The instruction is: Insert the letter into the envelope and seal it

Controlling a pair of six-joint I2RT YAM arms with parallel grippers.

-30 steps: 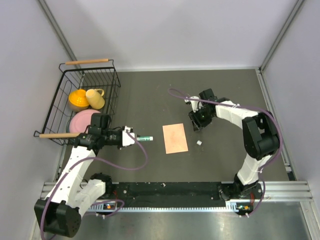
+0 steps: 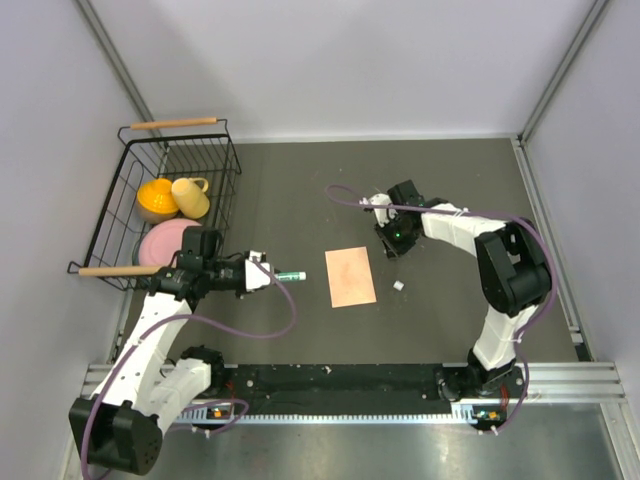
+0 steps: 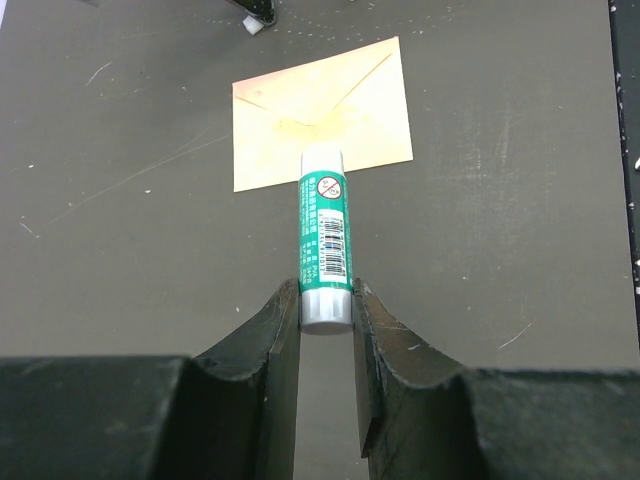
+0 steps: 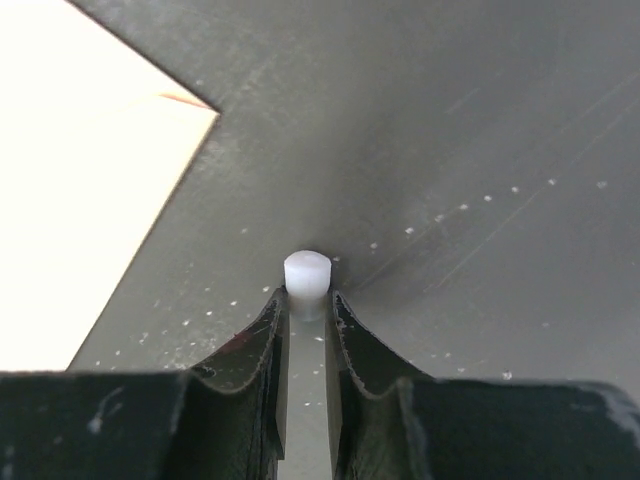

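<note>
An envelope [image 2: 350, 276] lies flap side up in mid-table; in the left wrist view it [image 3: 320, 95] shows beyond a green glue stick [image 3: 322, 230]. My left gripper is shut on that glue stick, holding it level to the left of the envelope. My right gripper is just right of the envelope [image 4: 90, 200], low, with its fingertips at either side of a small white cylinder [image 4: 307, 275], probably a cap; whether they grip it I cannot tell. No separate letter can be made out.
A wire rack [image 2: 112, 218] with a pink plate, yellow bowl and pitcher stands at the left. A small white piece [image 2: 398, 285] lies right of the envelope. The back of the table is clear.
My right arm has moved slightly to the left, toward the envelope. The left arm and envelope have not moved.
</note>
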